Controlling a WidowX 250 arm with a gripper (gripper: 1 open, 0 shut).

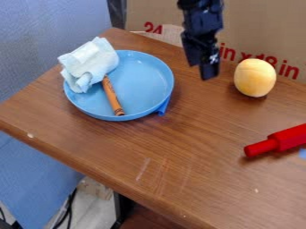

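The black gripper point(206, 63) hangs at the top centre, blurred, above the table between the plate and a pale yellow round object point(255, 78). Whether its fingers are open or shut is unclear. A blue plate point(134, 85) holds a white crumpled cloth point(86, 64) and an orange-brown stick point(113, 96). A red cylindrical object point(278, 139), like a rolling pin, lies at the right.
The wooden table point(156, 170) is clear in front and in the middle. A small blue piece peeks from under the plate's right edge. A cardboard box point(263, 27) stands behind; the table's left edge drops off.
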